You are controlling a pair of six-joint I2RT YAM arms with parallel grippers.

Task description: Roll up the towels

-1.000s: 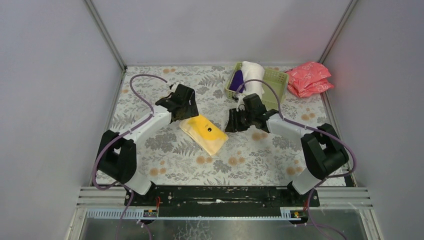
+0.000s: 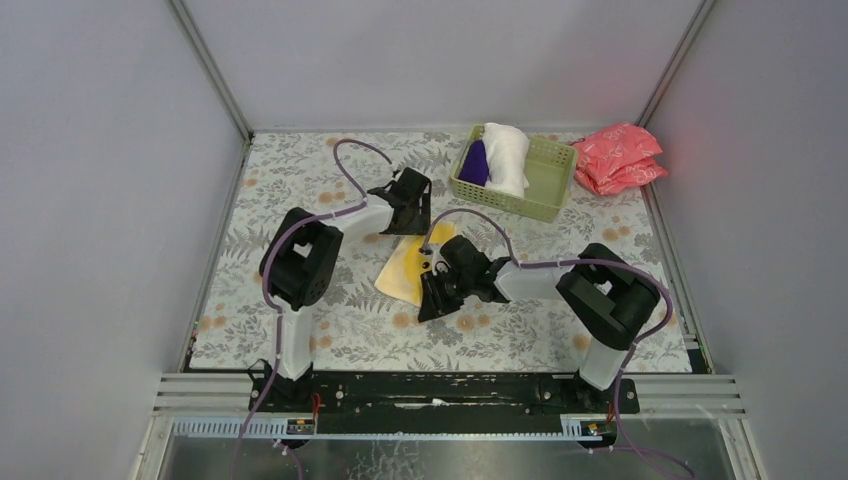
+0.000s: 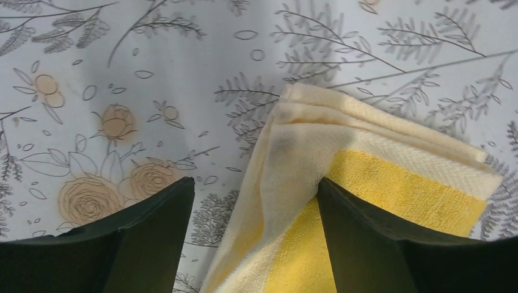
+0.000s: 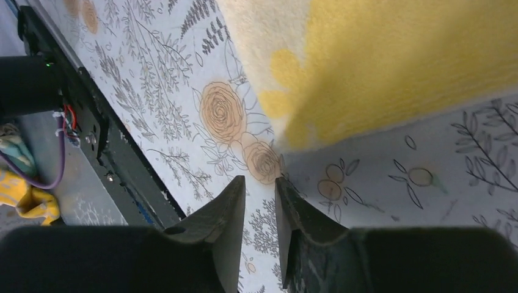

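Observation:
A folded yellow and cream towel (image 2: 405, 268) lies slanted on the patterned table, partly covered by both arms in the top view. My left gripper is open over its far end. In the left wrist view, the right finger (image 3: 342, 210) meets the towel's cream fold, while the left finger (image 3: 177, 207) is over bare table. My right gripper stands just off a near corner of the towel (image 4: 354, 79). A narrow gap shows between its fingers, with nothing in it.
A green basket (image 2: 548, 192) at the back holds a white towel (image 2: 506, 158) and a purple one (image 2: 474, 163). Red folded cloths (image 2: 618, 157) lie in the back right corner. The table's left side and front right are clear.
The towel has turned, its far end now pointing to the back right. My left gripper has moved right, and the right one has come left and towards the front edge.

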